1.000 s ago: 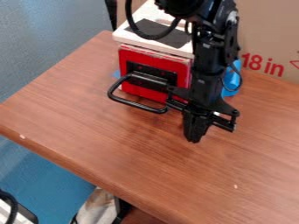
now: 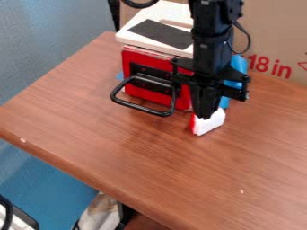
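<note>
My black gripper (image 2: 206, 101) hangs at the right front of a red box-like appliance (image 2: 139, 63) with a white top and a black handle bar (image 2: 142, 107). A small white object (image 2: 206, 124) with red at its side lies on the wooden table just below my gripper. Whether the fingers are open or shut on anything is too unclear to tell. A blue item (image 2: 238, 66) stands behind the arm, partly hidden.
The wooden table (image 2: 96, 162) is clear at the left and front. A cardboard box (image 2: 279, 45) stands at the back right. Past the table's left edge is blue flooring with some clutter at the bottom left.
My gripper has risen and shifted back, uncovering the white object below it. The red appliance looks unmoved.
</note>
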